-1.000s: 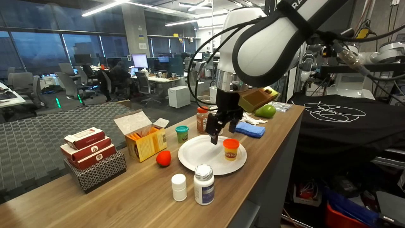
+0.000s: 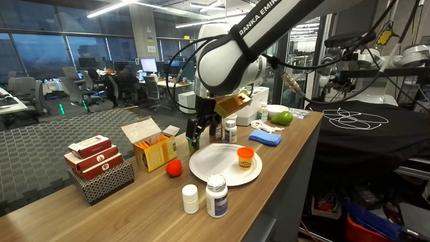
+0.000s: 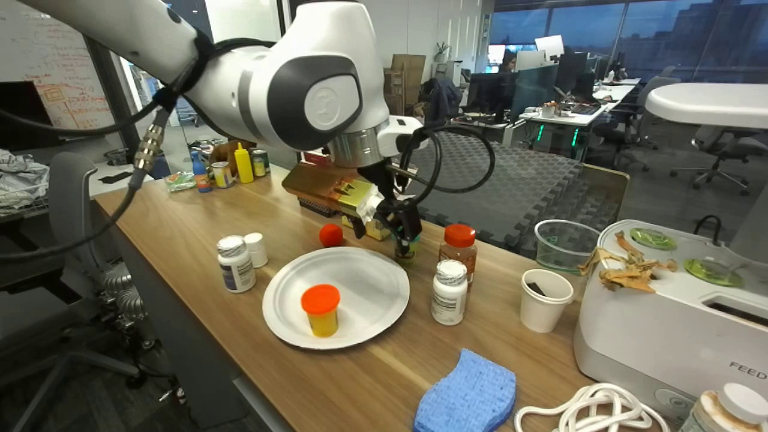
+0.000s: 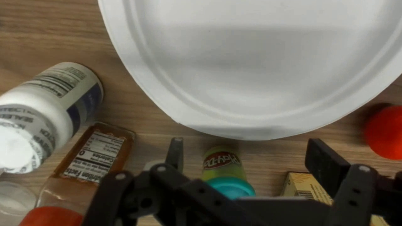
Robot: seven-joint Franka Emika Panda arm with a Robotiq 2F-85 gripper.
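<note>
My gripper stands open, its two black fingers spread wide with nothing held. Between them in the wrist view, lower down, is a green Play-Doh tub with a teal lid. In exterior view 1 the fingers cover most of that tub, which stands just off the plate's far-left edge. A white plate lies on the table, and on it sits a yellow Play-Doh tub with an orange lid. The fingers do not touch the green tub.
Close to the gripper stand a brown bottle, a white pill bottle and a yellow tea box. A red ball-like object lies beside the plate. Two white bottles stand in front; a blue sponge lies right.
From above the plate, my arm has moved left in exterior view 1 and the gripper has come down to the green tub, now mostly hidden. The plate and orange-lidded tub have stayed put.
</note>
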